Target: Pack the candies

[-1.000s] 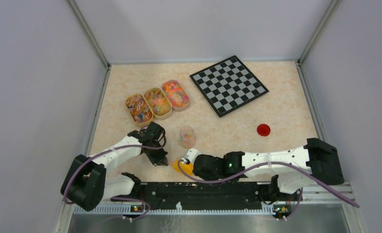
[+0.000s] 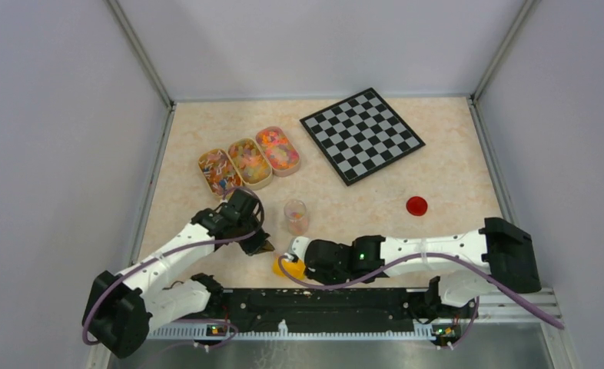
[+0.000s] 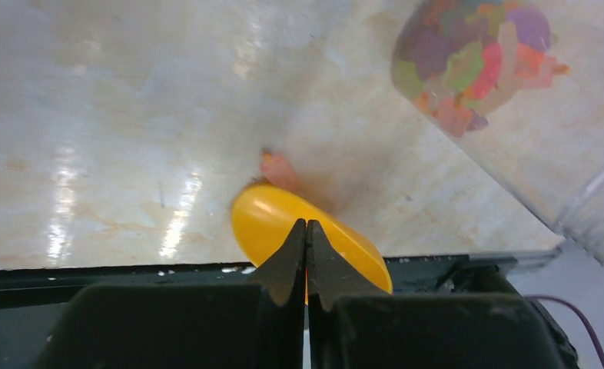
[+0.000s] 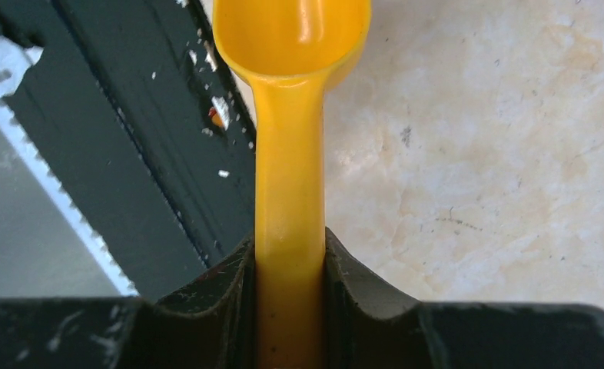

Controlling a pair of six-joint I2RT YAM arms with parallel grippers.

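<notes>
My right gripper is shut on the handle of a yellow scoop (image 4: 290, 154), whose bowl looks empty in the right wrist view. In the left wrist view the scoop's bowl lies close to a pinkish candy (image 3: 280, 171) on the table. My left gripper is shut, its fingertips meeting in front of the scoop with nothing visible between them. A clear jar (image 2: 296, 217) stands just behind the scoop, with several coloured candies (image 3: 468, 69) at its bottom. Three candy tubs, left (image 2: 220, 171), middle (image 2: 250, 162) and right (image 2: 278, 150), stand at the back left.
A red lid (image 2: 416, 205) lies on the right side of the table. The checkered board (image 2: 362, 135) rests at the back. Bare table (image 2: 360, 211) spreads between the jar and the lid. The dark front rail (image 4: 160, 154) runs close beside the scoop.
The left arm's elbow has swung toward the front left, and its gripper has shifted slightly toward the scoop. The scoop and right arm have moved only a little.
</notes>
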